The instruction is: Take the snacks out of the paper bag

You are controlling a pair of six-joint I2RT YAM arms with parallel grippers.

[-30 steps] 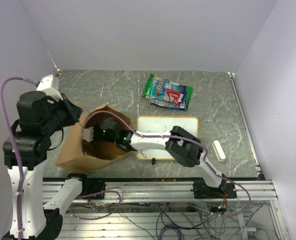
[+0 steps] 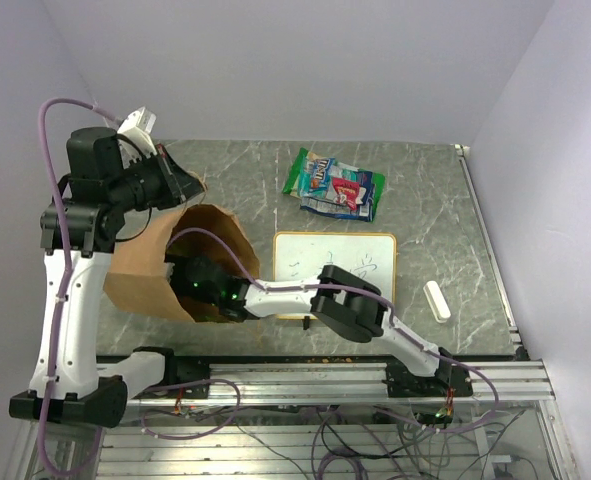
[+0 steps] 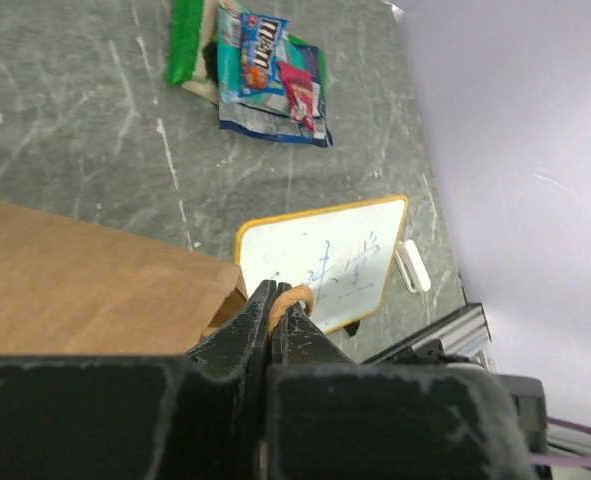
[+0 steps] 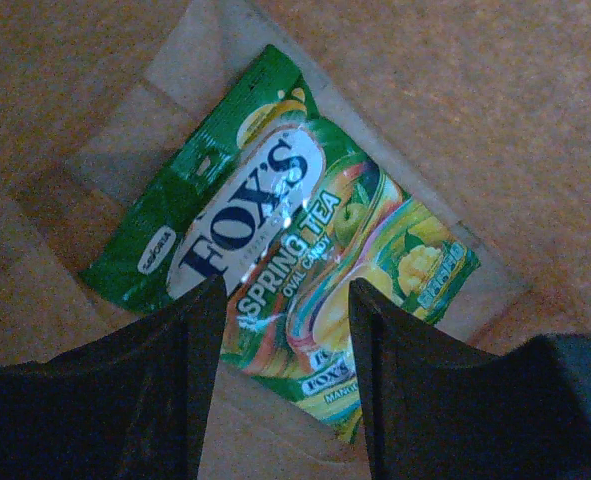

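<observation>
A brown paper bag (image 2: pixel 135 270) lies on its side at the left. My left gripper (image 2: pixel 187 182) is raised at its upper edge, shut on the bag's handle (image 3: pixel 287 296). My right gripper (image 2: pixel 190 275) reaches inside the bag, its tips hidden from the top view. In the right wrist view, a green Fox's Spring Tea candy pack (image 4: pixel 305 240) lies on the brown paper, and my right gripper's parted fingers (image 4: pixel 185 360) are over its lower part. At the back lie several snack packs (image 2: pixel 335 185), including a blue M&M's pack.
A whiteboard (image 2: pixel 335 245) lies right of the bag, partly under my right arm. A white eraser-like object (image 2: pixel 436 301) lies near the right. The back-right tabletop is clear. Walls bound the sides and back.
My left gripper has moved toward the back and right, with the bag's upper edge. The right arm has shifted slightly inside the bag, which has shifted too.
</observation>
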